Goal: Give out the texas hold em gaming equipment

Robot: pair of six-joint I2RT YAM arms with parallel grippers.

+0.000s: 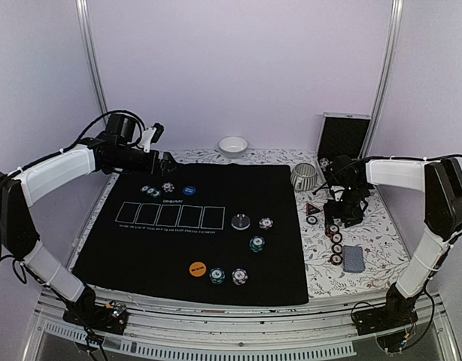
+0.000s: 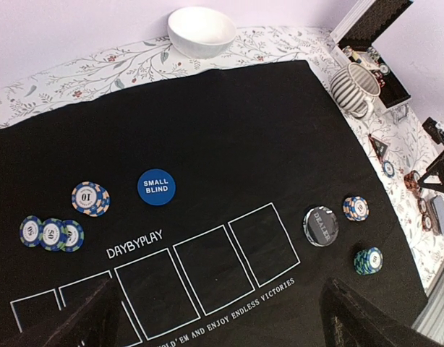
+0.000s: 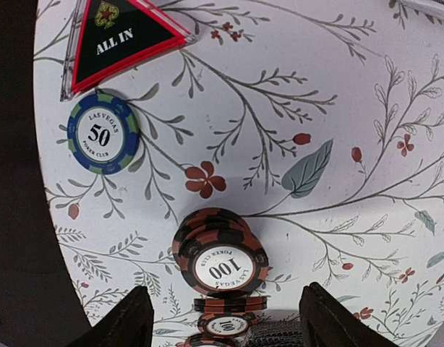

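Observation:
Red-and-black 100 chips [image 3: 222, 264] lie stacked unevenly on the floral cloth, with more of them [image 1: 336, 249] strewn in a line toward the front; one stands near its edge. Over this line my right gripper is open, fingers spread, chips visible beyond the gap. A blue-green 50 chip [image 3: 103, 134] and the red-edged ALL IN triangle [image 3: 124, 43] lie farther back. My left gripper [image 1: 160, 159] hangs open and empty over the mat's back left. On the mat rest the SMALL BLIND disc [image 2: 157, 187], DEALER disc [image 2: 321, 226] and orange disc [image 1: 198, 269].
Several chip groups, including a green stack [image 1: 256, 244], sit on the black mat [image 1: 156, 263]. A card deck [image 1: 353, 259] lies in front of the right gripper. Behind it stand a striped mug [image 1: 303, 177] and an open case [image 1: 344, 134]. A white bowl [image 1: 233, 145] is at the back.

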